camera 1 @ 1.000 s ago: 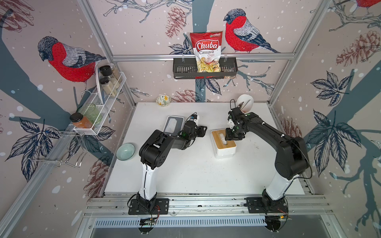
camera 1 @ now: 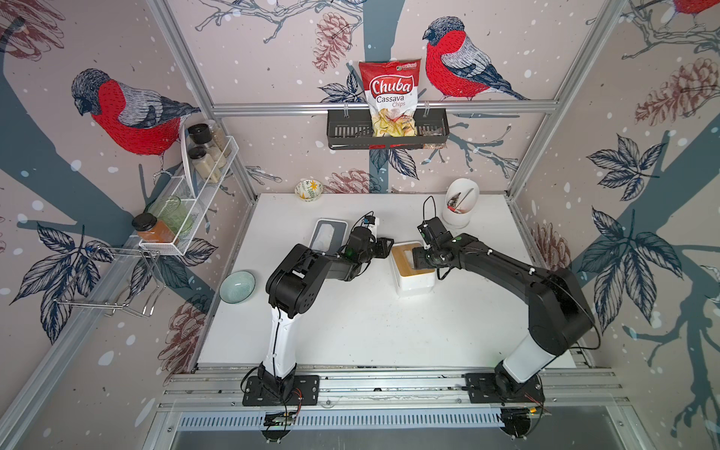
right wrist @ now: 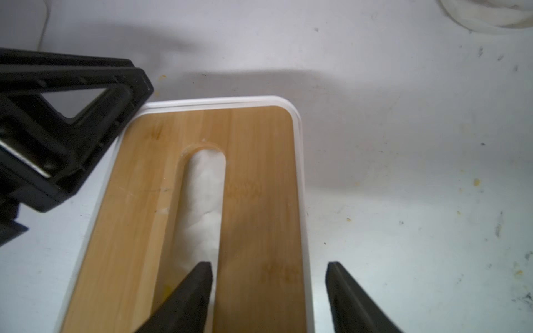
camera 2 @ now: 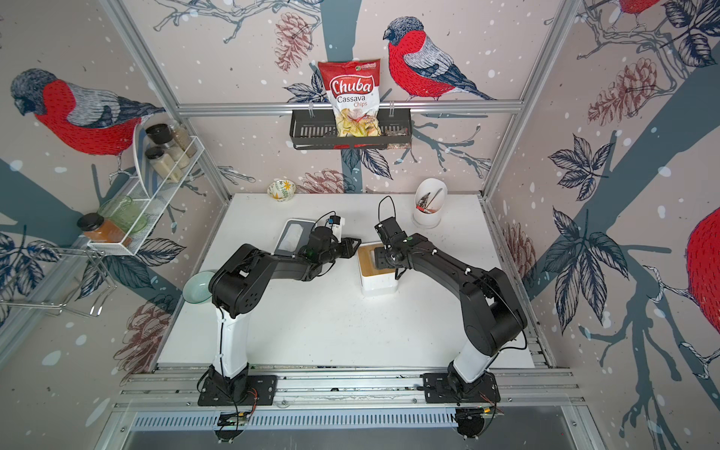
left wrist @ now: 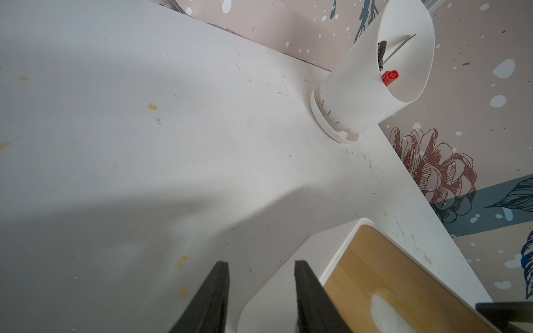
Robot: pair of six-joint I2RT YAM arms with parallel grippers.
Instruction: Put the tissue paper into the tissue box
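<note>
The tissue box (camera 1: 414, 285) is white with a wooden lid (right wrist: 261, 205); white tissue paper (right wrist: 200, 216) shows through the lid's long slot. It stands mid-table between both arms. Close to the box's far left edge, my left gripper has its fingers apart, the white wall showing partly between them. My right gripper is over the lid's right side with parted fingers, the box's right rim visible between them. Contact with the rim is hard to judge. A black finger of the left gripper appears at the left of the right wrist view.
A grey tray (camera 1: 327, 234) lies left of the left gripper. The white utensil holder (camera 1: 459, 202) stands at the back right, a green bowl (camera 1: 237, 286) at the left, and a patterned bowl (camera 1: 308, 189) at the back. The front of the table is clear.
The tissue box has shifted left toward my left gripper. My right gripper has moved left and now covers more of the lid and its slot. The left arm has barely moved.
</note>
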